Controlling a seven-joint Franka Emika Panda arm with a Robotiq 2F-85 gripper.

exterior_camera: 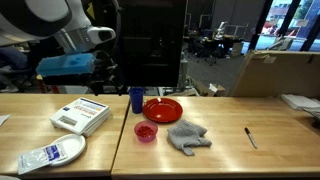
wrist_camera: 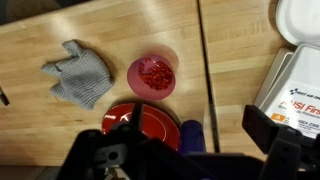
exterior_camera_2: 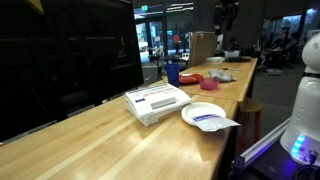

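Note:
My gripper stands open above the table, its dark fingers wide apart with nothing between them. In the wrist view, a pink-red bowl (wrist_camera: 135,76) holding small red pieces lies ahead of it. A crumpled grey cloth (wrist_camera: 80,75) is left of the bowl. Nearer the gripper, a red plate (wrist_camera: 155,122) is partly hidden by the left finger. Beside this plate shows a blue cup (wrist_camera: 192,136). Right of the cup is a white box (wrist_camera: 295,95) with printing. A white plate (exterior_camera: 72,146) bears a pale packet (exterior_camera: 40,157) in exterior view 1.
A black marker (exterior_camera: 251,138) lies alone on the table's right side. Bare wood (exterior_camera: 215,160) surrounds it and the front right. A cardboard box (exterior_camera: 270,72) stands behind the table. In exterior view 2, a red stool (exterior_camera_2: 250,112) is beside the table.

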